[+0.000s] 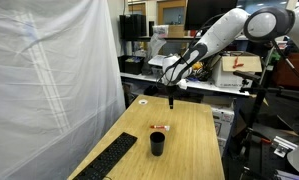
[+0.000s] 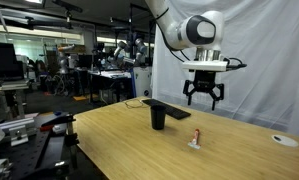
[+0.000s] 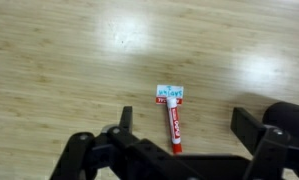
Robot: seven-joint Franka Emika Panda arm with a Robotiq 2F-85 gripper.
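Note:
A small red and white stick-shaped item (image 3: 174, 125), with a lettered white and red end, lies flat on the wooden table (image 1: 194, 145). Exterior view 2 shows this same red and white item (image 2: 195, 138) apart from the black cup. Above the table hangs my gripper (image 1: 171, 103), pointing down and open. In the wrist view its fingers (image 3: 126, 118) stand wide apart, with the item lying below between them and nothing held. The black cup (image 1: 157, 144) stands upright nearby; its dark side (image 3: 287, 119) shows at the right edge of the wrist view.
A black keyboard (image 1: 106, 157) lies along the table's left side. A small white round object (image 2: 285, 141) sits toward another edge. Bare wood surrounds the red and white item, apart from the cup close by.

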